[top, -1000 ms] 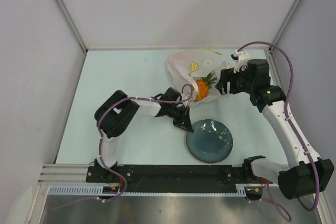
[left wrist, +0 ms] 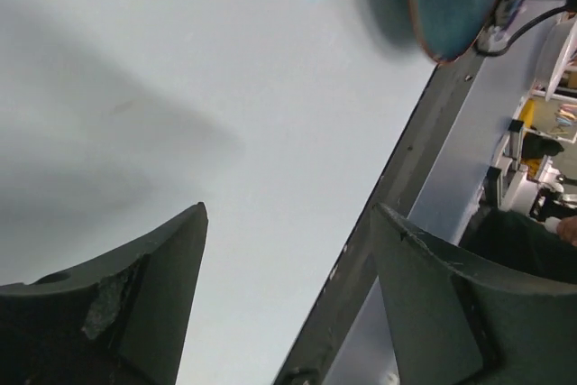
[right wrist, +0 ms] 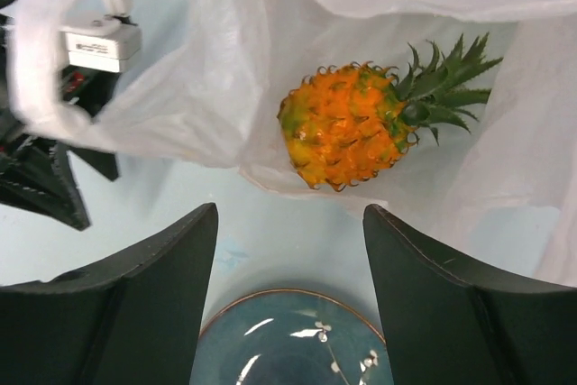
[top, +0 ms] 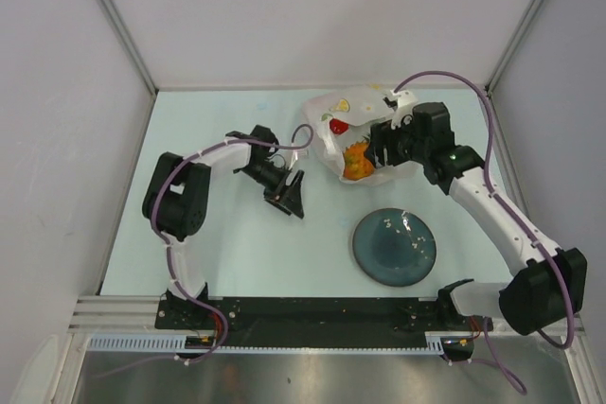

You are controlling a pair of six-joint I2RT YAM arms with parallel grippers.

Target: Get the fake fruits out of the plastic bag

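Observation:
A white plastic bag point(top: 327, 149) printed with fruit and flowers lies at the back with its mouth towards the front. Inside its opening rests an orange fake pineapple point(right wrist: 343, 123), its green crown pointing right in the right wrist view. A red patch point(top: 338, 126) also shows at the bag; whether fruit or print, I cannot tell. My right gripper stands at the bag's mouth with fingers apart and empty, the pineapple just beyond its tips. Left of the bag, my left gripper point(top: 287, 203) is open over bare table, holding nothing.
A dark teal plate point(top: 394, 247) sits at the front right, in front of the bag, apart from both grippers; a slice of its rim shows in the left wrist view. The left half of the white table point(top: 218, 253) is clear.
The plate has shifted right and slightly back, and my left gripper has left its edge, opening and drawing back left. My right gripper has moved left towards the pineapple.

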